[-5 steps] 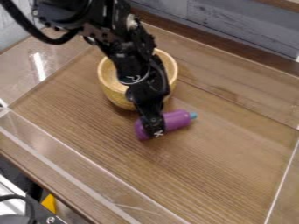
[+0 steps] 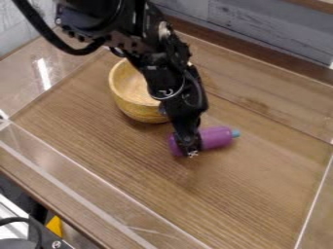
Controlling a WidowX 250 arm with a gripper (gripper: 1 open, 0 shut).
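Note:
The black gripper [image 2: 189, 145] is low over the wooden table, shut on a purple bottle [image 2: 211, 139] that lies on its side with a teal tip at its right end. A yellow bowl [image 2: 128, 90] stands behind and to the left of the gripper, partly hidden by the arm.
The wooden tabletop [image 2: 117, 175] is clear to the front and right. A pale wall runs along the back. A small yellow object [image 2: 54, 224] and a black cable show at the lower left, off the table's edge.
The gripper and the purple bottle have shifted slightly to the right, away from the bowl, over the last second.

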